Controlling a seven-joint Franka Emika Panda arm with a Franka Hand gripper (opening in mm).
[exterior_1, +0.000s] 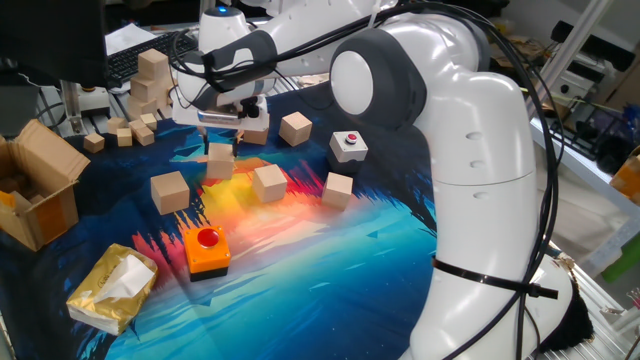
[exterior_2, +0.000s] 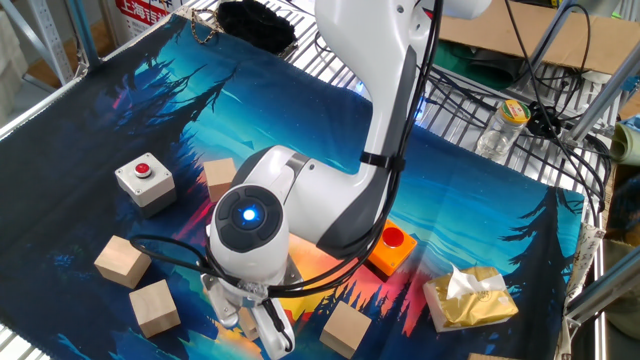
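My gripper points down over a wooden block near the middle of the mat. Its two fingers stand apart, one on each side of the block's top. In exterior view 2 a small part of that block shows between the fingers, the rest hidden under the hand. Whether the fingers press on the block cannot be told. Other wooden blocks lie around it: one to the front left, one to the front right, one farther right, one behind, and one partly hidden behind the hand.
An orange box with a red button and a gold tissue pack lie toward the front. A grey box with a red button stands right. At left are a cardboard box and stacked blocks. The blue front mat is otherwise clear.
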